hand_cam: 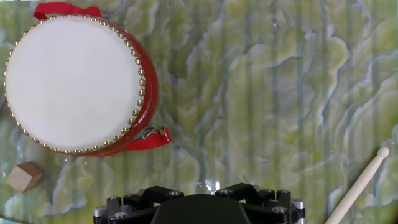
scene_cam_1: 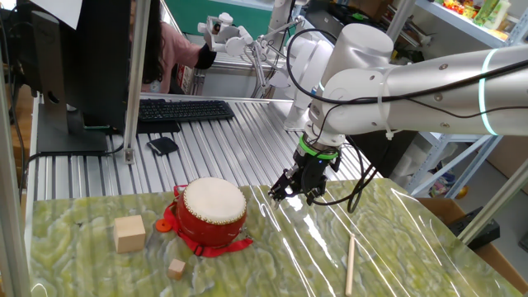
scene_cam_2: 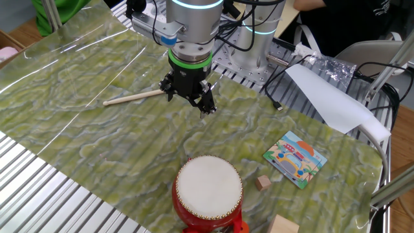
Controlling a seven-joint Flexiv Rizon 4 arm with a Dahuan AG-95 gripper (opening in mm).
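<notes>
A red drum with a pale skin [scene_cam_1: 214,203] stands upright on the green marbled table cover; the wrist view has the drum [hand_cam: 71,84] at upper left. My gripper [scene_cam_2: 189,105] hangs above the cover with its fingers spread and nothing between them. It is apart from both the drum and the wooden drumstick [scene_cam_2: 132,98], which lies flat. In the wrist view the drumstick [hand_cam: 359,188] enters at lower right, while the gripper's linkages show at the bottom edge and the fingertips are hidden. A small wooden cube [hand_cam: 25,177] lies close to the drum.
A larger wooden block [scene_cam_1: 129,234] sits left of the drum. In the second exterior view a colourful picture card [scene_cam_2: 296,159] and a white sheet [scene_cam_2: 330,97] lie to the right. Behind the cover are a keyboard [scene_cam_1: 186,110] and mouse [scene_cam_1: 162,145]. Cover between drum and drumstick is clear.
</notes>
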